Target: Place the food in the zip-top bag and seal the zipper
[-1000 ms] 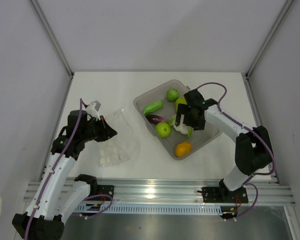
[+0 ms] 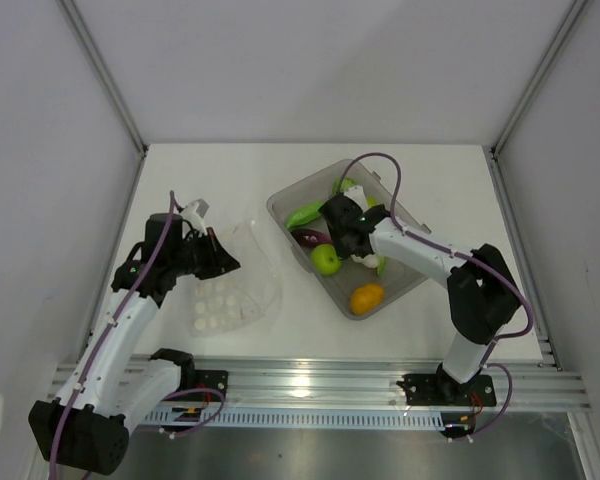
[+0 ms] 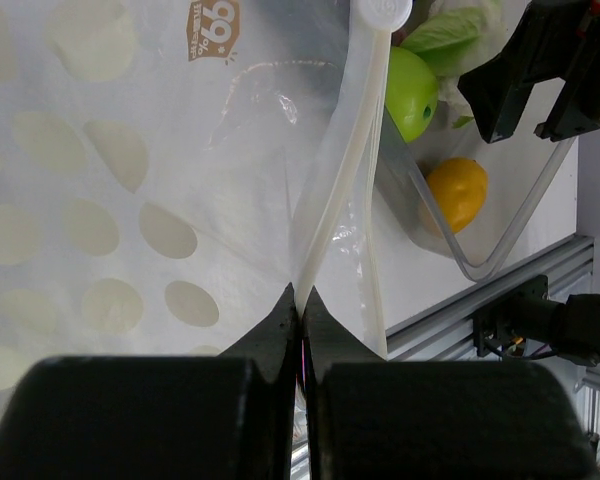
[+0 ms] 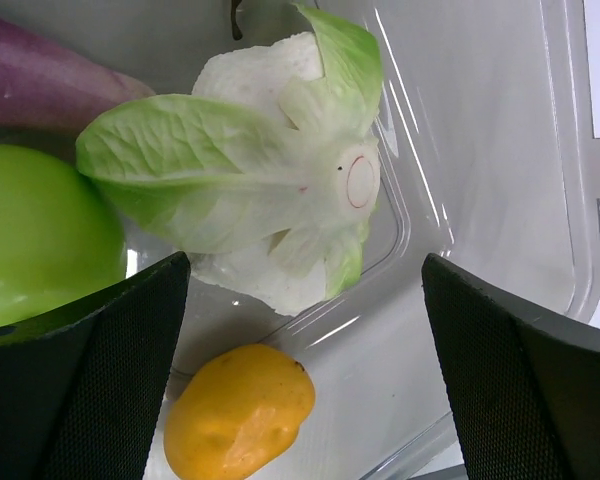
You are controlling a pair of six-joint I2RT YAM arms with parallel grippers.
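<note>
A clear zip top bag [image 2: 230, 295] with pale dots lies on the left of the table. My left gripper is shut on its edge, and the rim strip [image 3: 352, 165] rises from the fingertips in the left wrist view. Over the grey bin [image 2: 290, 195], my right gripper stands open with nothing between its fingers. Below it sits a white and green leafy vegetable [image 4: 270, 170]. A green apple [image 2: 326, 260], a purple eggplant [image 2: 311, 238], an orange-yellow mango [image 2: 367, 298] and a long green vegetable [image 2: 305, 214] share the bin.
A round green item [image 2: 345, 186] lies at the bin's far end, partly behind the right arm. Bin walls surround the right gripper. White table [image 2: 220, 180] is clear behind the bag. A metal rail [image 2: 310, 372] runs along the front.
My right gripper has moved left over the bin, from the leafy vegetable's right side towards the apple and eggplant. The left gripper has shifted slightly right with the bag's edge.
</note>
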